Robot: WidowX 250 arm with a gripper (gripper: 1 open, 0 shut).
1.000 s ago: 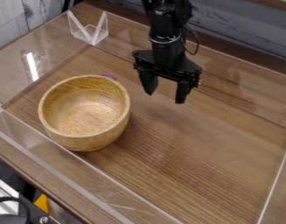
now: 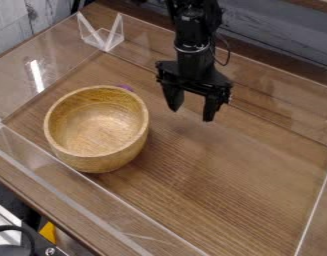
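A black robot arm (image 2: 194, 45) comes down from the top centre over the wooden table (image 2: 239, 190). Its gripper (image 2: 194, 98) hangs low above the middle of the back half, two dark fingers pointing downward and spread apart, with nothing visible between them. A large yellow bowl (image 2: 96, 128) sits at the left, clear of the gripper. A small purple item (image 2: 126, 87) lies just behind the bowl.
A clear plastic corner bracket stands at the back left. The table's right and front are bare. A raised rim runs along the back. Dark cables lie at the lower left corner.
The arm and gripper have shifted very slightly to the right over the last second. The bowl and other objects have not moved.
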